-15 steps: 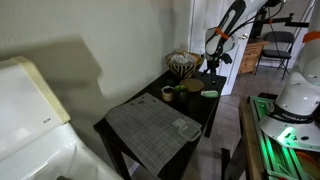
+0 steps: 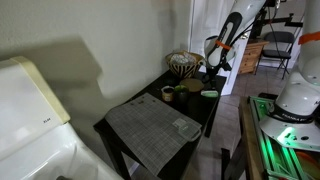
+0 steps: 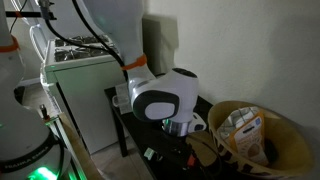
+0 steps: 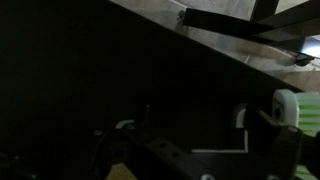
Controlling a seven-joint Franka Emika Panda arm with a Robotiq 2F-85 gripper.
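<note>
Over the far end of the dark table, my gripper (image 2: 211,76) hangs low, close to the tabletop. Its fingers stand apart in the wrist view, with dark table surface and nothing held between them. A green and white item (image 4: 303,112) lies at the right edge of the wrist view, off to one side of the fingers. In exterior view 1 that same green item (image 2: 210,94) rests near the table's edge, just in front of the gripper. The arm's white housing hides much of the table in exterior view 2.
A wicker basket (image 3: 286,151) holding packages stands at the table's far end. Near it are a round brown board (image 2: 195,86) and a small cup (image 2: 167,94). A grey mat (image 2: 150,132) and a clear container (image 2: 187,128) occupy the nearer half.
The gripper has come down slightly toward the tabletop at the far end. The objects on the table look unmoved.
</note>
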